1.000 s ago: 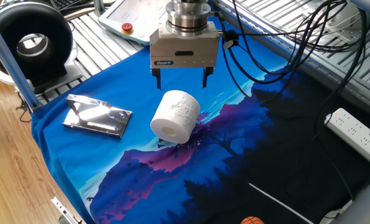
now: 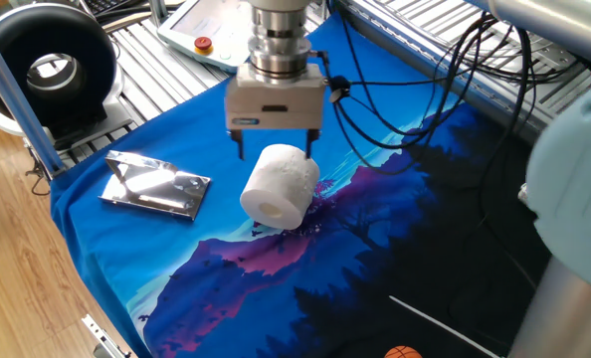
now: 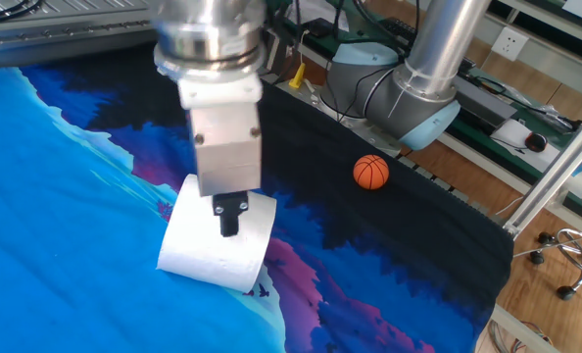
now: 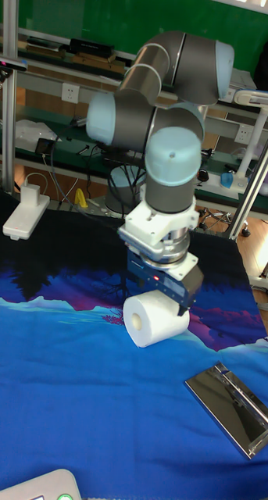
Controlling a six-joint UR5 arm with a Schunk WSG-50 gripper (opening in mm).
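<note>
A white paper roll [image 2: 280,189] lies on its side on the blue printed cloth, its hollow end turned to the front in exterior view 1. Above and just behind it in that view hangs my gripper [image 2: 276,147], open, its two dark fingers wide apart with nothing held between them. Exterior view 2 has the gripper [image 3: 230,227] side-on, one finger in front of the roll [image 3: 213,240]. From exterior view 3 the gripper body partly covers the top of the roll [image 4: 155,320]. Whether the fingers touch the roll cannot be told.
A shiny metal holder [image 2: 156,187] rests left of the roll. An orange ball [image 3: 370,172] sits on the dark part of the cloth. A white power strip [image 4: 26,215] and a thin white stick [image 2: 440,324] lie there too. Black cables [image 2: 485,60] hang beside the arm.
My gripper has shifted left and come lower, closer to the roll, staying open. The arm's blue joint has swung further into view at the right, covering the power strip. The roll has not moved.
</note>
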